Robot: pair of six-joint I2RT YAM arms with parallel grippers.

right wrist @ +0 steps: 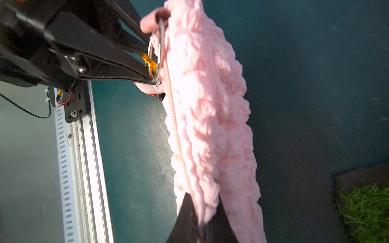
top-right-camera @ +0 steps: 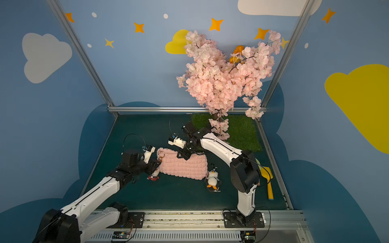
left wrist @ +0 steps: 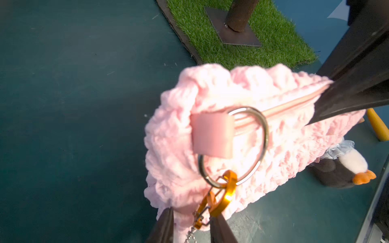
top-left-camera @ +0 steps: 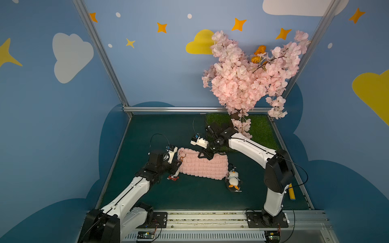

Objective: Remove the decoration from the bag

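Observation:
The pink quilted bag (top-left-camera: 204, 164) is on the table, with a metal ring (left wrist: 265, 141) and gold clasp (left wrist: 229, 182) at its left end. A small charm (top-right-camera: 153, 175) with red parts hangs there, partly hidden. My left gripper is shut at the clasp and bead chain; whether it pinches either is unclear. My right gripper is shut on the bag's zipped top edge.
A penguin plush (top-left-camera: 233, 182) lies right of the bag. A blossom tree (top-left-camera: 243, 81) stands on grass (top-left-camera: 263, 133) at back right. A yellow tool (top-right-camera: 269, 186) lies at the right edge. The left back is clear.

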